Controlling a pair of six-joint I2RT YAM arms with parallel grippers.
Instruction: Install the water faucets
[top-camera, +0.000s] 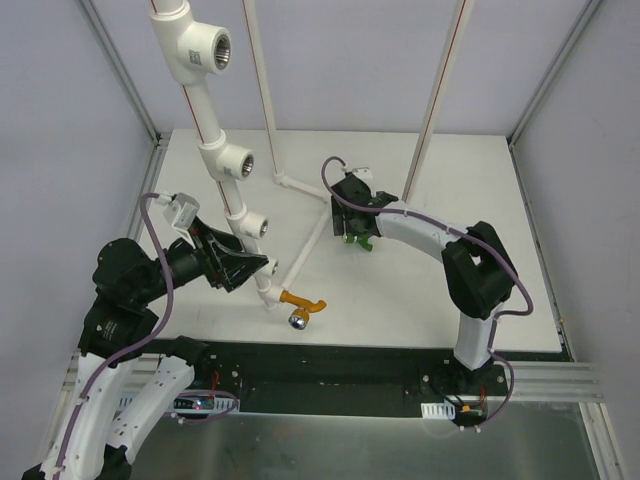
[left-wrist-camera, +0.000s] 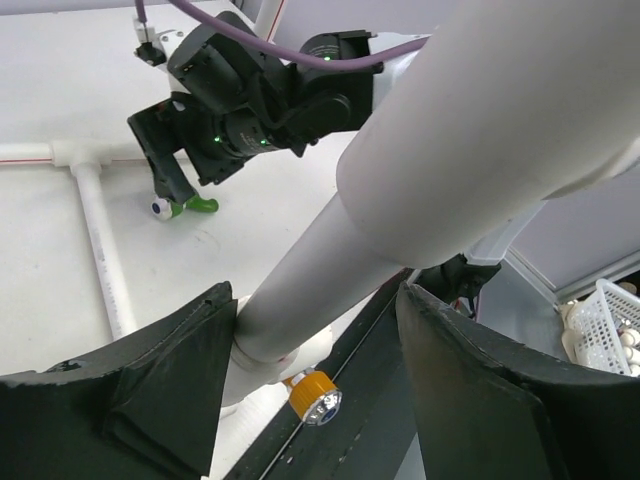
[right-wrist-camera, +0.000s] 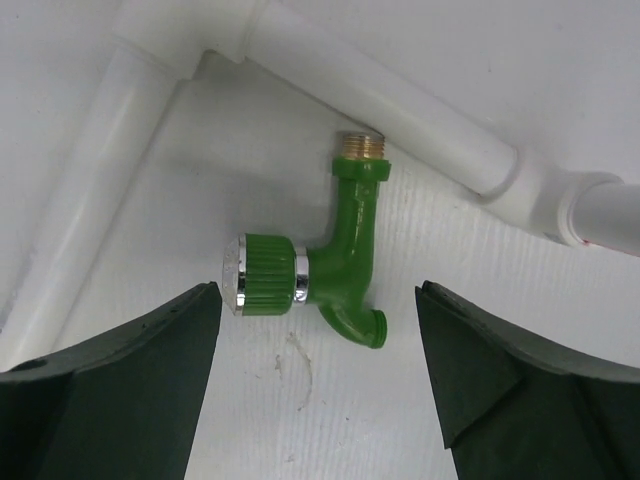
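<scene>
An orange faucet sits at the lower end of the upright white pipe; its knob shows in the left wrist view. My left gripper is partly open, one finger on either side of that pipe, with a gap visible on the right. In the right wrist view a green faucet lies on the white panel, brass thread upward in the picture and knob to the left. Above it hovers my right gripper, open, fingers apart and nothing between them; from the top it hides much of the faucet.
More open sockets line the upright pipe. A thin white pipe runs along the panel close to the green faucet. A white basket with small pieces stands at the right of the left wrist view. The panel's right side is clear.
</scene>
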